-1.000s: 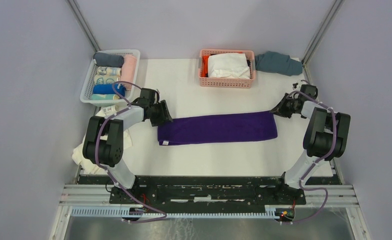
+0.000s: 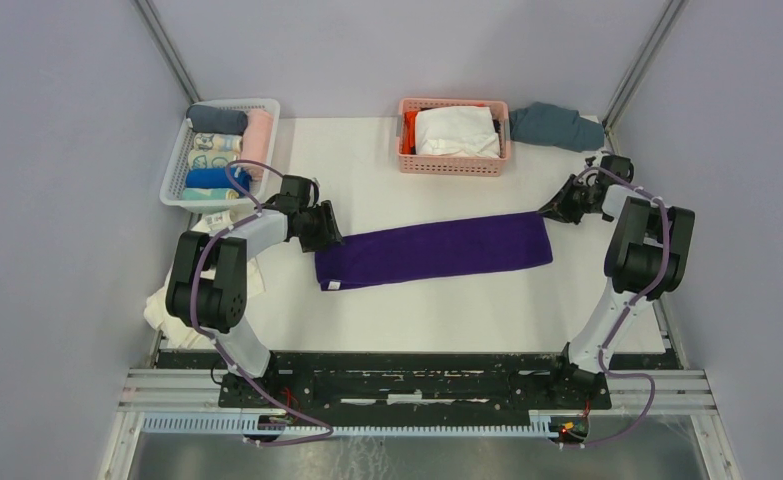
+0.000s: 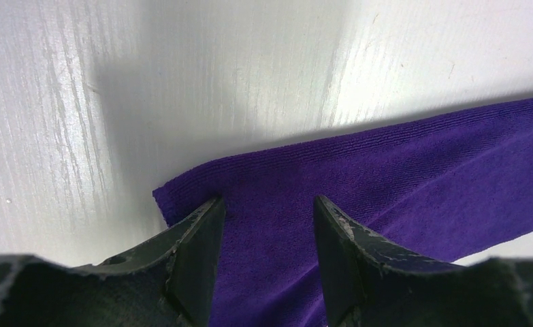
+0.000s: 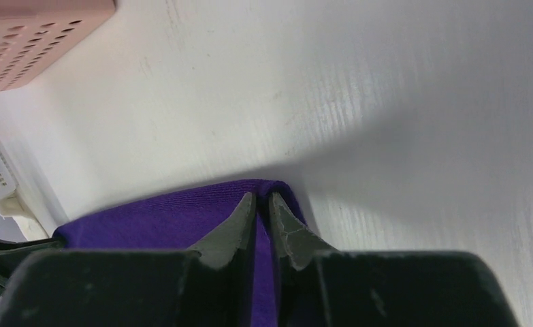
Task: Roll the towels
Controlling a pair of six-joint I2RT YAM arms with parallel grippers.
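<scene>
A long folded purple towel [image 2: 437,250] lies flat across the middle of the table, a small white label at its lower left. My left gripper [image 2: 327,230] is open over the towel's upper left corner, which lies wrinkled beneath the fingers [image 3: 338,238] in the left wrist view. My right gripper has its fingertips close together on the upper right corner, a bit of towel pinched up between them.
A white basket [image 2: 175,160] of rolled towels stands at the back left, loose cream cloths below it. A pink basket [image 2: 452,168] with white cloth stands at the back, a folded teal towel [image 2: 557,128] beside it. The front table is clear except for the cream cloths at the left.
My right gripper has moved toward the back, and the towel's right end has shifted back with it. The left gripper has stayed in place.
</scene>
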